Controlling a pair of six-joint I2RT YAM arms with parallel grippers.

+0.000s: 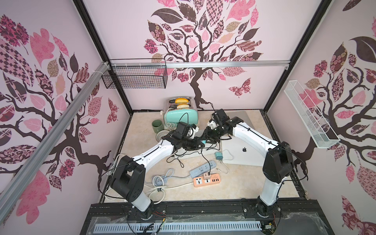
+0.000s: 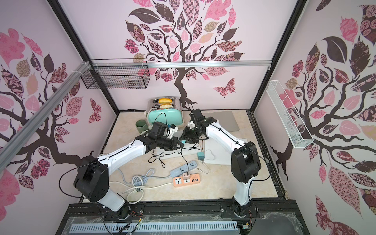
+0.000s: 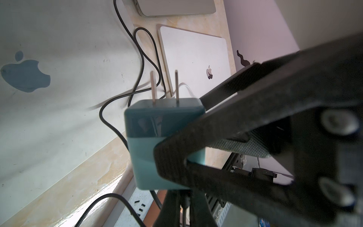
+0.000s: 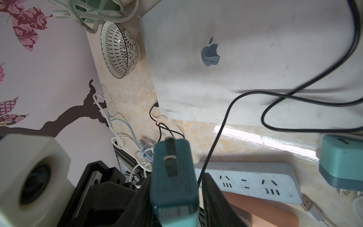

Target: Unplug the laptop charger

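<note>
A teal charger block is held up above a silver laptop, its two bare metal prongs pointing away in the left wrist view. My left gripper is shut on its cable end, low in that view. From the right, my right gripper is around the same block, one finger on the near side and the other partly hidden behind. Its fingers stand part open; whether both pads touch the block I cannot tell. A black cable runs from the table past the charger to the power strips.
A blue power strip and an orange strip with a plug in it lie in front. A second teal charger rests to their right. White laptop, toaster and green cup stand around; the front right is clear.
</note>
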